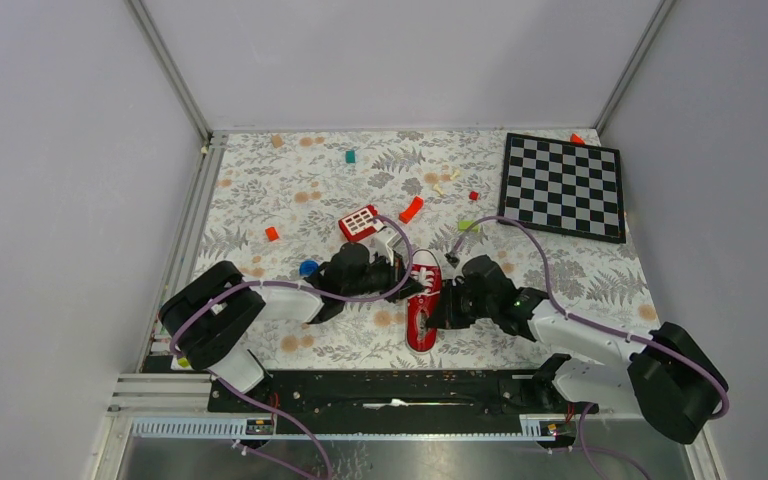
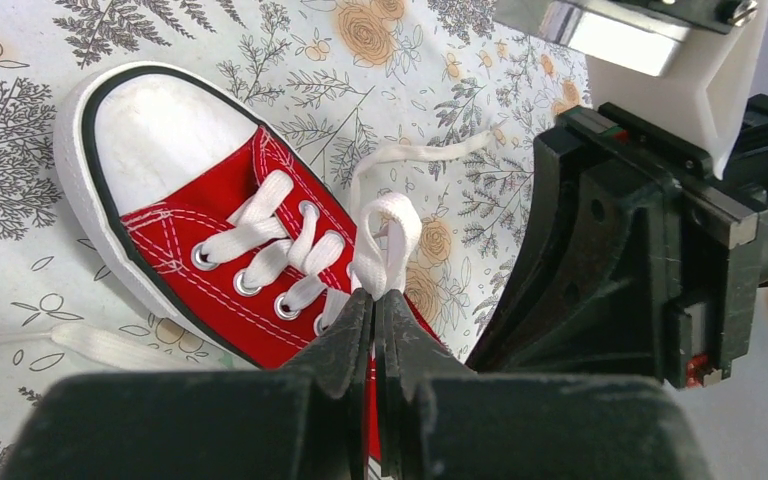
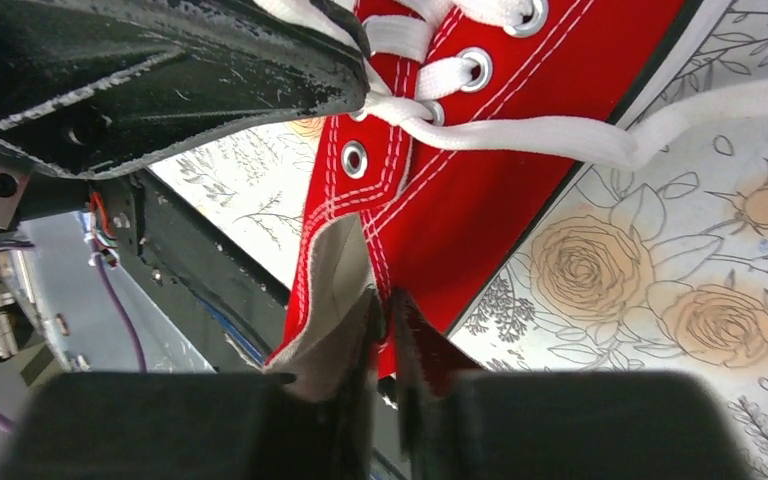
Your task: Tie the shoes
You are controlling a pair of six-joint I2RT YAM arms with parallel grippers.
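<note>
A red canvas sneaker (image 1: 422, 330) with white laces lies between my two grippers. In the left wrist view my left gripper is shut on a white lace loop (image 2: 390, 220) standing up above the eyelets. A free lace end (image 3: 600, 140) runs across the shoe's side in the right wrist view. My right gripper is at the red fabric edge by the shoe's opening; its fingertips are blurred and close together, and whether they are shut on the fabric I cannot tell.
A checkerboard (image 1: 562, 185) lies at the back right, a red-and-white box (image 1: 358, 222) behind my left gripper. Small coloured pieces and a blue round object (image 1: 308, 267) are scattered around. The table's front edge is just below the shoe.
</note>
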